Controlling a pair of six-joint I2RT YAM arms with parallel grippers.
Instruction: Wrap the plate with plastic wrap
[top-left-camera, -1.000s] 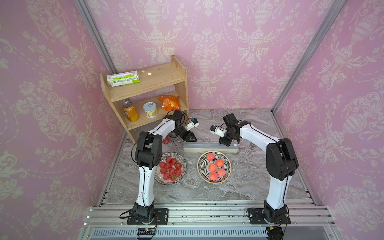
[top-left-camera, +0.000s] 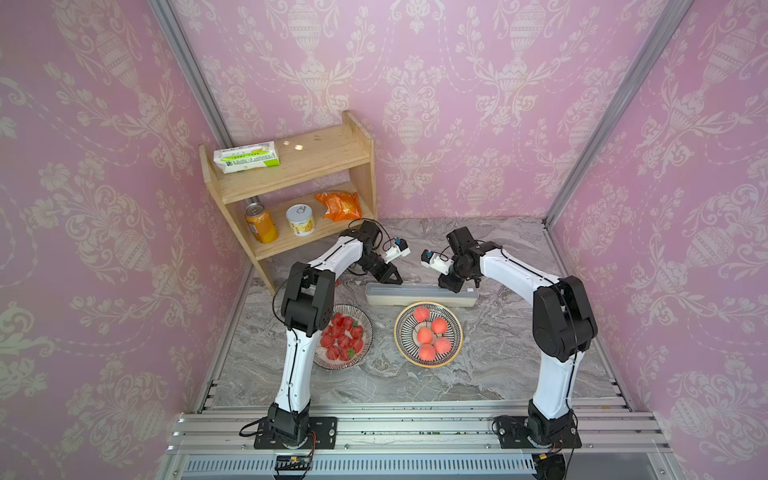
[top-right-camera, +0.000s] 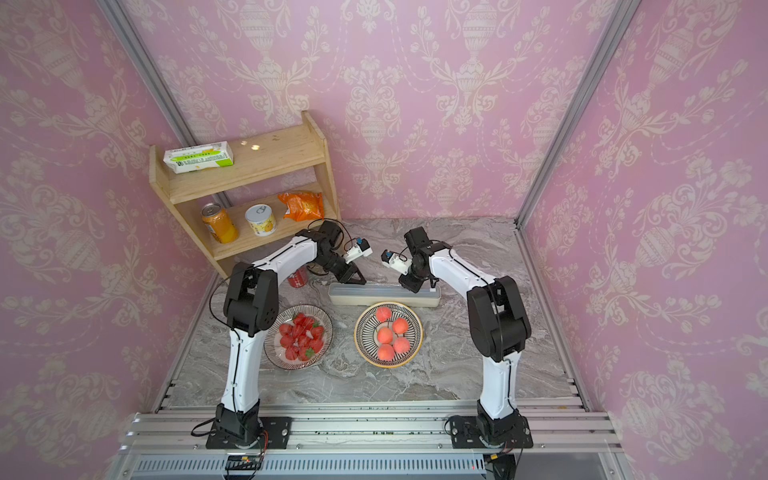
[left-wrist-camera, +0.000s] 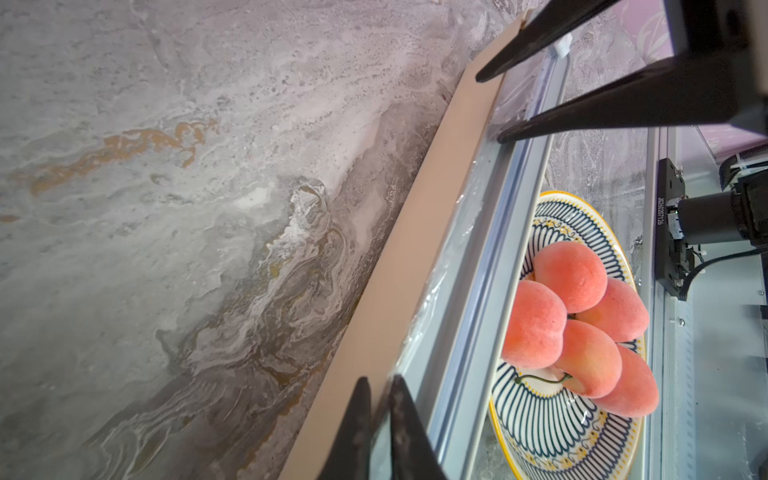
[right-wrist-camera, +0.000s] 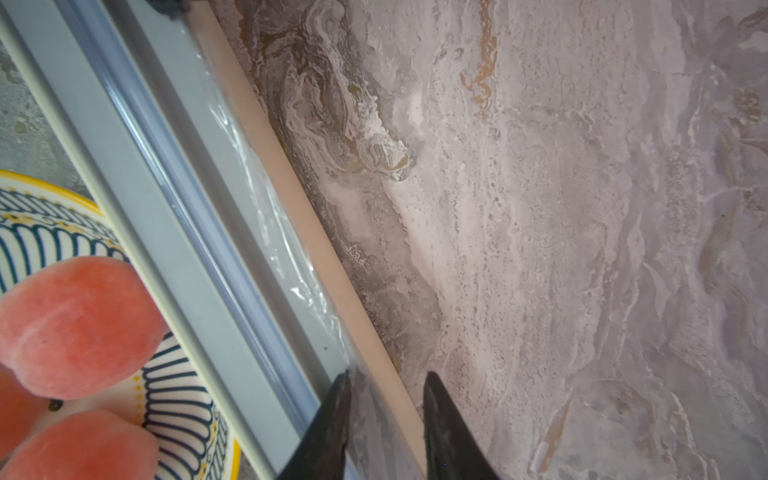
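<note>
A long pale cutter box (top-left-camera: 422, 300) lies crosswise just behind the patterned plate (top-left-camera: 457, 334) of peaches. Clear plastic wrap (right-wrist-camera: 296, 280) stretches along the inside of the box's back wall (left-wrist-camera: 412, 240); its free edge is hard to make out. At the box's left end, my left gripper stands slightly open, its two tips on either side of the wall's top edge. Toward the right end, my right gripper straddles that wall, one finger inside and one outside, shut on it. Film shows near its inner finger (right-wrist-camera: 340, 408).
A plate of strawberries (top-left-camera: 316, 361) sits left of the peaches, under the left arm. A wooden shelf (top-left-camera: 292, 164) with a can, a tin, an orange bag and a carton stands at the back left. The counter's back right is clear.
My left arm has moved to the right, bringing its gripper further in over the box's left end. The right arm, the box and both plates have stayed put.
</note>
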